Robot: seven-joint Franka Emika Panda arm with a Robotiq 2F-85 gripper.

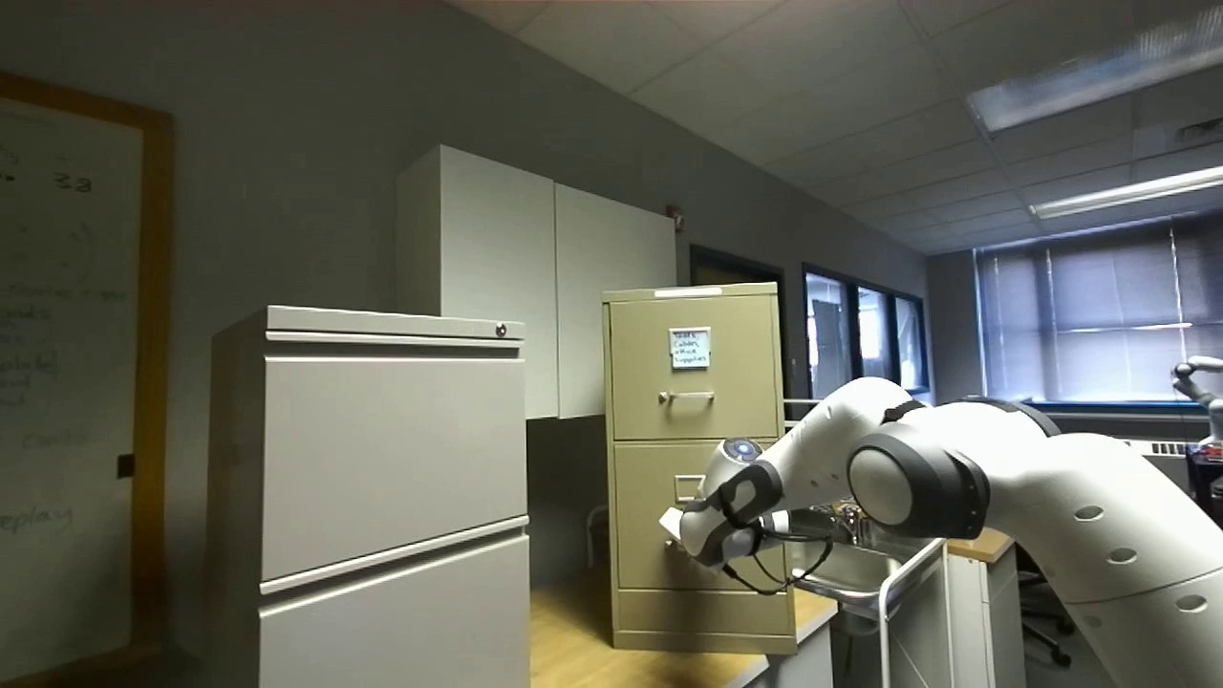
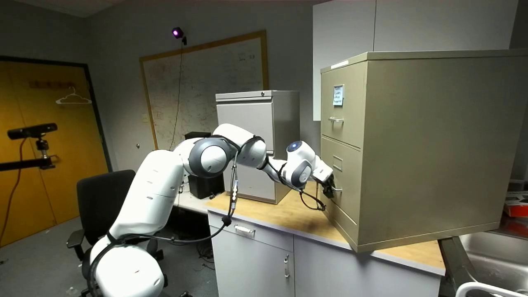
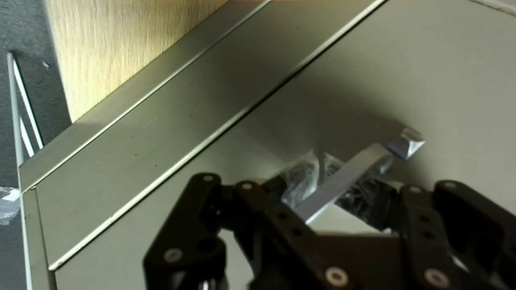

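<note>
A beige two-drawer filing cabinet (image 2: pixel 435 148) stands on the counter, and both its drawers look closed. Its lower drawer (image 1: pixel 642 516) carries a metal bar handle (image 3: pixel 338 181), seen slantwise in the wrist view. My gripper is shut on that handle, with a clear-wrapped fingertip (image 3: pixel 302 179) on one side and the other finger on the far side. In the second exterior view the gripper (image 2: pixel 329 187) is up against the lower drawer's front. From the first exterior view, the wrist hides the fingers.
A grey filing cabinet (image 1: pixel 396 459) stands to the left on the same wooden counter (image 2: pixel 307 218). Bare countertop lies between the two cabinets. A sink (image 1: pixel 843 568) is beside the beige cabinet, and a black chair (image 2: pixel 104 203) stands behind the arm's base.
</note>
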